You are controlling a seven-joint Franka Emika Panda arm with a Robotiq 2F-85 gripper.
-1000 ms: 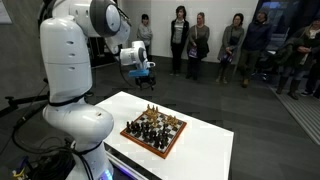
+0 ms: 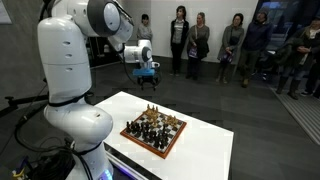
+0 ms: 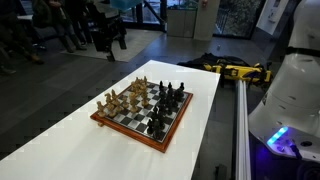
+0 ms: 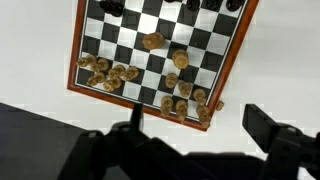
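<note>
A chessboard with a brown border (image 2: pixel 169 150) lies on the white table, its pieces spread on both sides. Dark pieces (image 3: pixel 155 124) stand along one side, and tan pieces (image 3: pixel 110 102) along the other. From above, the wrist view takes in tan pieces (image 4: pixel 180 58) and part of the board's border (image 4: pixel 236 42). My gripper is open, its two black fingers far apart with nothing between them. In the first exterior view the gripper (image 2: pixel 147 80) hangs high above and behind the board, clear of every piece.
The white table (image 2: pixel 205 150) is bare to the right of the board. One tan piece (image 4: pixel 220 105) stands just off the border. Several people (image 2: pixel 200 38) are along the back wall, away from the table.
</note>
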